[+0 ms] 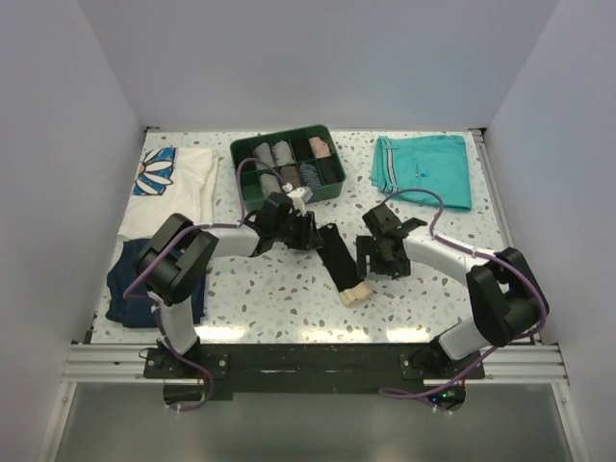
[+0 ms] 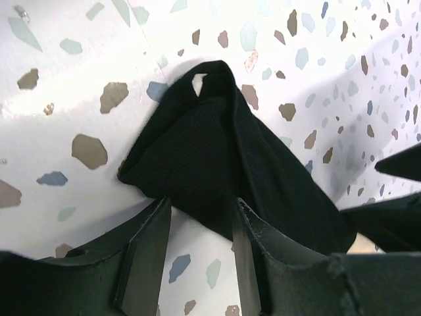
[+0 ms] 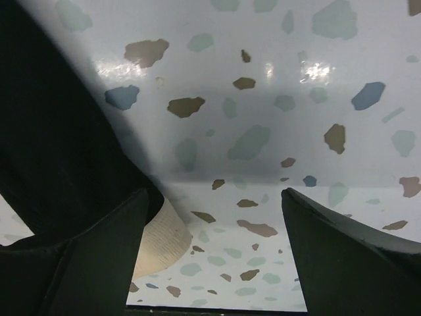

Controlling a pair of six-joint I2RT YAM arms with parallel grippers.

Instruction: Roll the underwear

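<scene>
The underwear (image 1: 335,258) is a narrow folded strip of black cloth with a beige band (image 1: 355,293) at its near end. At its far end is my left gripper (image 1: 316,237). In the left wrist view the fingers (image 2: 146,247) stand part way apart, with black cloth (image 2: 191,141) just beyond and below their tips; whether they touch it is hard to tell. My right gripper (image 1: 364,260) is open, to the right of the strip. In the right wrist view its left finger (image 3: 99,260) overlaps the band's corner (image 3: 161,243), and bare table shows between the fingers.
A green divided box (image 1: 252,204) of rolled items stands at the back. Teal cloth (image 1: 423,164) lies at back right, white cloth (image 1: 164,207) and navy cloth (image 1: 135,308) at left. The table in front of the strip is clear.
</scene>
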